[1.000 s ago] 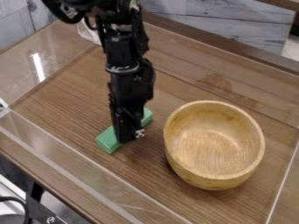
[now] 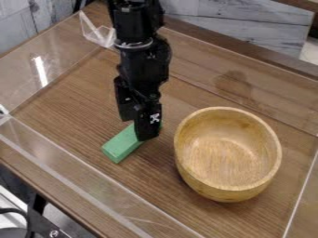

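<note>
The black arm reaches down from the top centre, and its gripper (image 2: pixel 138 119) hangs over the upper end of a green block (image 2: pixel 125 144) lying on the wooden table. The gripper stands open; its lower parts hide the block's far end, and whether they touch it cannot be told. A round wooden bowl (image 2: pixel 228 153) sits to the right of the block.
The wooden table (image 2: pixel 69 102) is clear to the left of the block and behind the bowl. Clear plastic lies at the back left, near the arm. Cables hang at the lower left edge.
The gripper has moved up and back from over the green block, uncovering more of it. The block and bowl look about where they were.
</note>
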